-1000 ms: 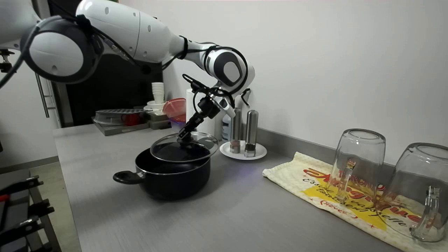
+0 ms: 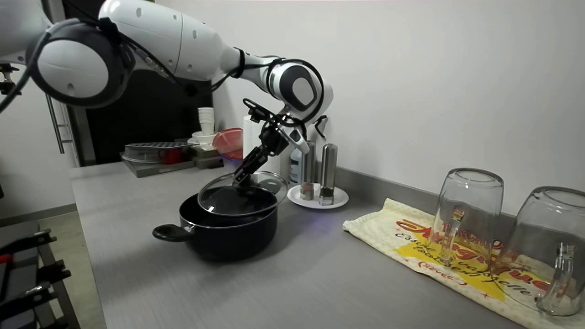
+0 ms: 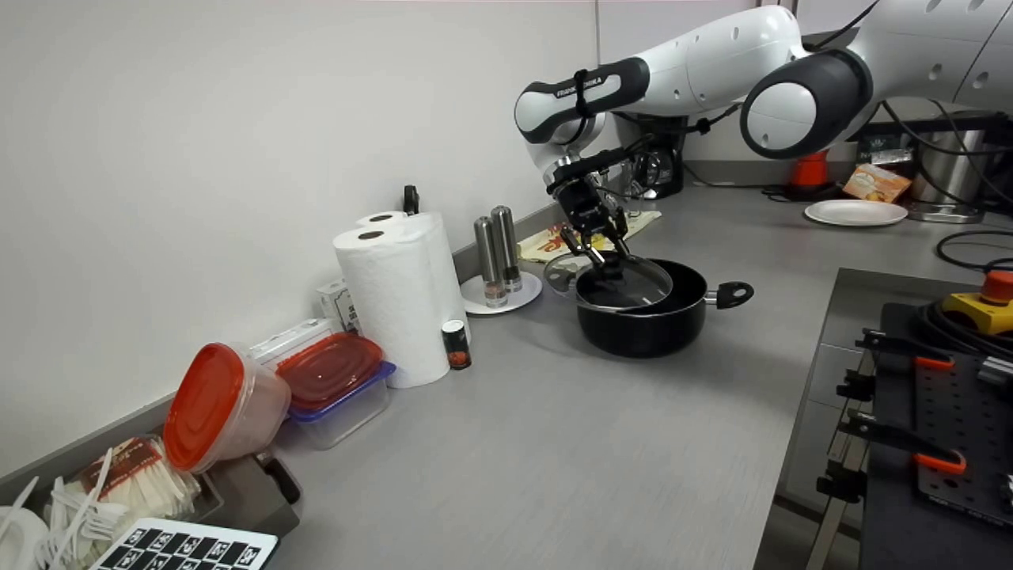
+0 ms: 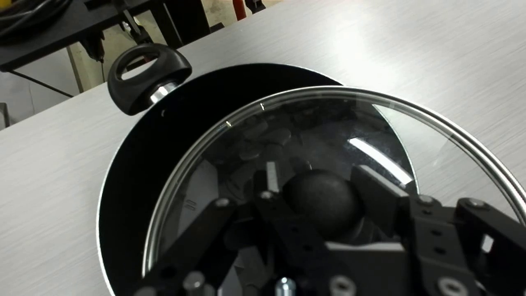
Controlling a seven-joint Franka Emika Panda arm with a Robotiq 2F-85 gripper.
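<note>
A black pot (image 2: pixel 230 241) stands on the grey counter, its side handle (image 2: pixel 171 233) pointing toward the counter's front edge. My gripper is shut on the black knob (image 4: pixel 321 203) of a glass lid (image 4: pixel 315 123), with one finger on either side of the knob. The lid sits off-centre and tilted over the pot, overhanging the rim on the side away from the handle; part of the pot's dark inside is uncovered. Whether lid and rim touch I cannot tell. In the second exterior view the gripper (image 3: pixel 609 258) reaches down from above the pot (image 3: pixel 638 328).
Near the pot, two metal grinders (image 2: pixel 327 174) stand on a white plate (image 3: pixel 513 300) by the wall. Paper towel rolls (image 3: pixel 399 304) and a small jar (image 3: pixel 457 343) are farther along. Glass mugs (image 2: pixel 469 216) rest on a cloth (image 2: pixel 397 227). The counter's front part is clear.
The pot has shifted slightly, its handle now a little farther right in the first exterior view. The lid and my gripper have moved slightly right too, with the lid a bit more tilted.
</note>
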